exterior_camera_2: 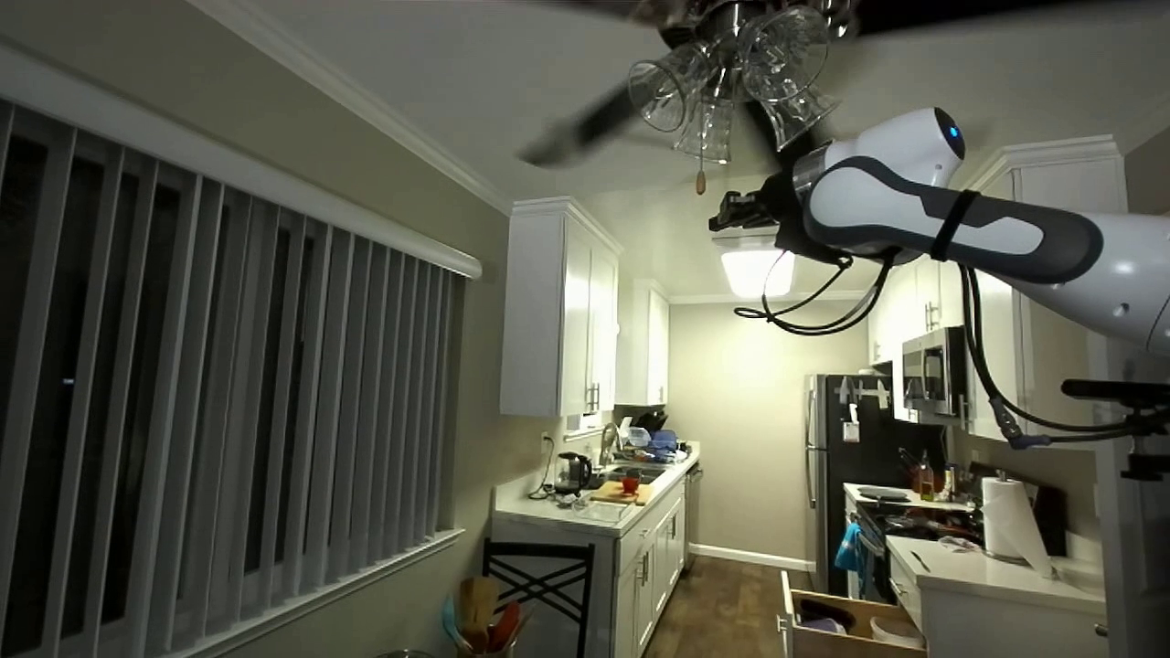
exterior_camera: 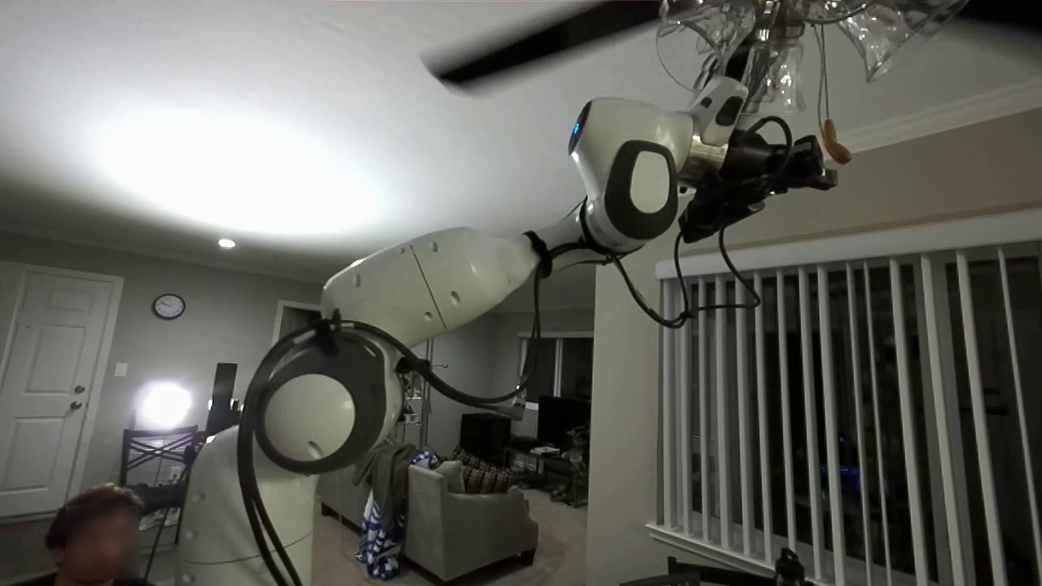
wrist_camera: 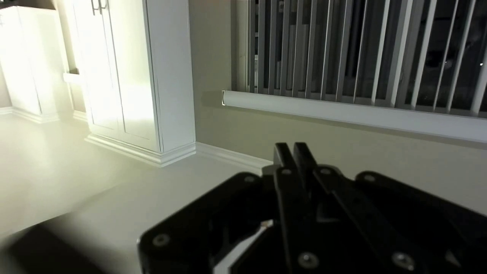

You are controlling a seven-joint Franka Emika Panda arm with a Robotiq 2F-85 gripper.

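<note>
A wooden pull-chain knob [exterior_camera: 835, 142] hangs tilted from the ceiling fan light in exterior view 1. In exterior view 2 the same knob [exterior_camera_2: 701, 183] appears just above and left of the gripper tips. My gripper [exterior_camera: 830, 179] points level toward the window wall, close to the knob's lower end. In the wrist view the fingers of my gripper stand a sliver apart, with nothing seen between them. The knob cannot be made out between the fingers there.
Glass lamp shades [exterior_camera_2: 713, 121] hang just above the wrist. Blurred fan blades [exterior_camera: 547, 44] sweep close over the arm. Window blinds [exterior_camera: 830, 410] cover the wall beyond. A person [exterior_camera: 93, 532] sits low at the left of exterior view 1.
</note>
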